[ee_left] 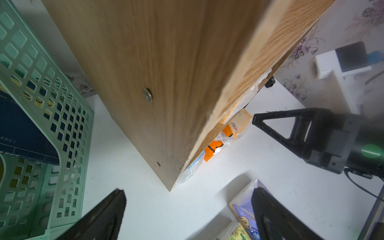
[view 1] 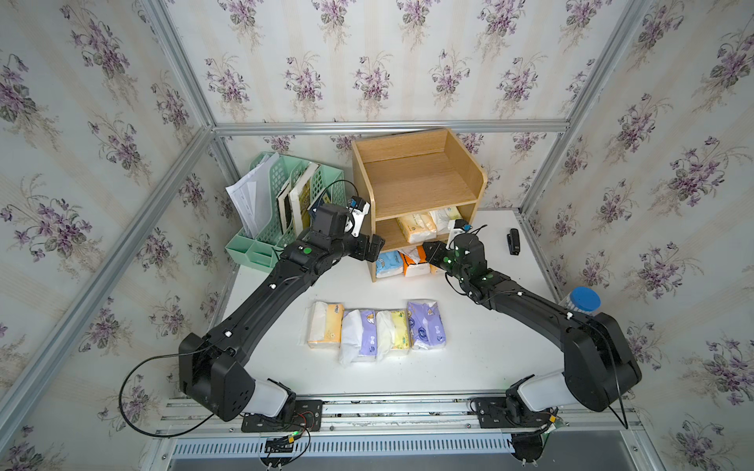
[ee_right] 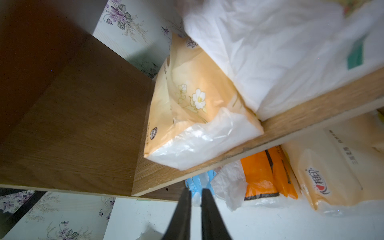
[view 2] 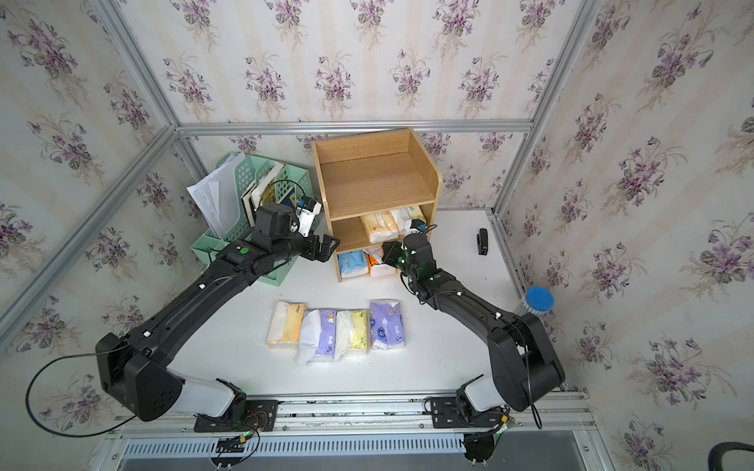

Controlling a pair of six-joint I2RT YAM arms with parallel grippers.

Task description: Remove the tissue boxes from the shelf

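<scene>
The wooden shelf (view 1: 416, 176) holds a peach tissue pack (ee_right: 200, 112) and a white-wrapped pack (ee_right: 272, 48) on its middle board. Below lie blue (view 1: 388, 265), orange (ee_right: 260, 176) and beige (ee_right: 332, 172) packs. My right gripper is at the shelf front, low before the middle board, fingers close together, with nothing visible between them. My left gripper (view 1: 365, 249) stands open beside the shelf's left side panel (ee_left: 144, 104), nothing between its fingers. Four removed tissue packs lie on the table in front, among them a purple one (view 1: 426, 324) and an orange-yellow one (view 1: 325, 325).
A green file basket (view 1: 259, 243) with papers and books stands left of the shelf. A blue-lidded container (view 1: 584, 300) is at the right edge, a small black object (view 1: 513, 241) at the back right. White table shows between the shelf and the front row.
</scene>
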